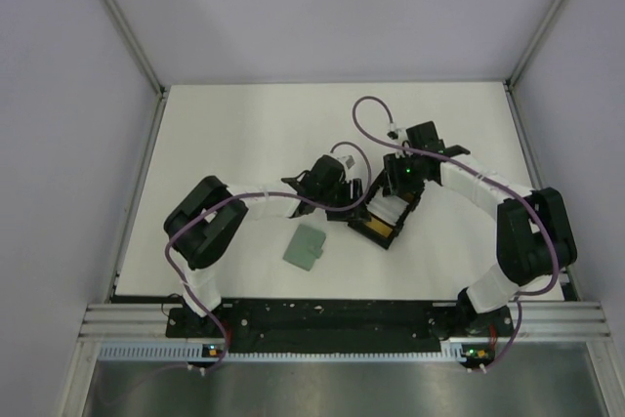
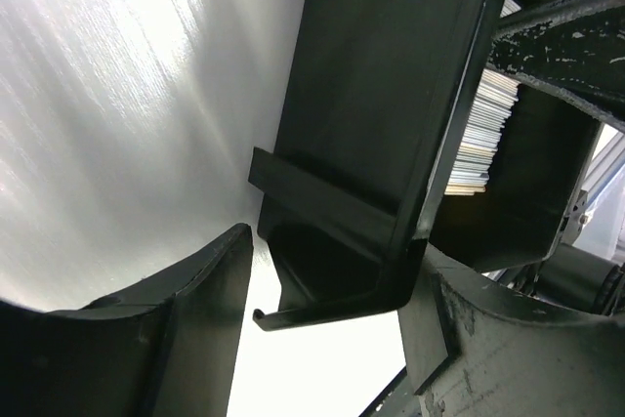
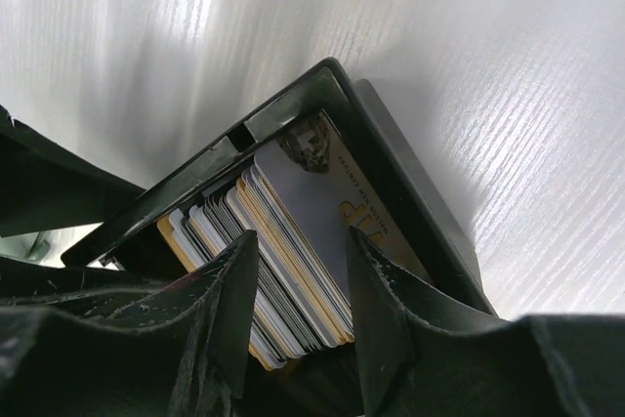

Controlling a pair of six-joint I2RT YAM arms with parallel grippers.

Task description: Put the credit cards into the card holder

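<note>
A black open card holder (image 1: 369,232) stands askew on the table right of centre, with rows of cards (image 1: 390,207) inside. In the right wrist view the cards (image 3: 293,266) are packed on edge, and one greyish card with gold marks (image 3: 352,197) faces up against the holder's wall. My right gripper is open over these cards, nothing visibly clamped. My left gripper is open astride the holder's side wall (image 2: 381,85) near a corner; its left finger (image 2: 210,285) is outside, apart from the wall.
A grey-green flat piece (image 1: 305,246) lies on the table below the left arm. Free table (image 1: 234,124) extends at the back and left. Both grippers are close together at the holder, and cables loop above them.
</note>
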